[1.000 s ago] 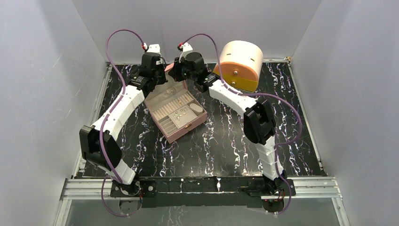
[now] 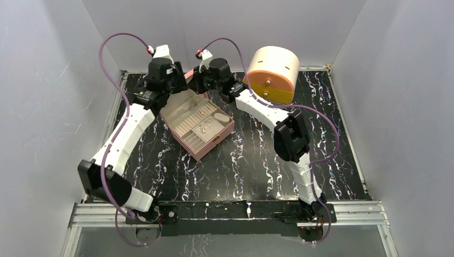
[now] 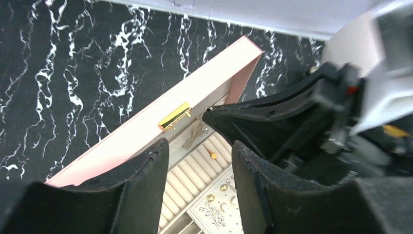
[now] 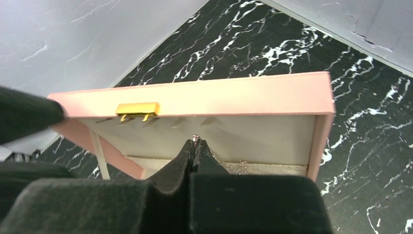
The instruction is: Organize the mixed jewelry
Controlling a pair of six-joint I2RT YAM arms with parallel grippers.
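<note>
The pink jewelry box (image 2: 209, 140) stands open, its upright lid (image 4: 253, 95) carrying a gold latch (image 3: 173, 115). Small rings and other jewelry (image 3: 213, 155) lie in its ring rolls and compartments, and a tangled chain (image 4: 236, 166) hangs inside the lid. My left gripper is above the box with its fingers apart, nothing visible between them. My right gripper is shut at the lid, with a small shiny bit at its tips; whether it grips the chain I cannot tell.
An orange and yellow rounded case (image 2: 273, 64) stands at the back right. The front and right of the marble table (image 2: 257, 171) are clear. Grey walls surround the table, and both arms crowd closely over the box.
My left arm has moved back to the left, away from the lid. My right gripper has shifted slightly left with the box.
</note>
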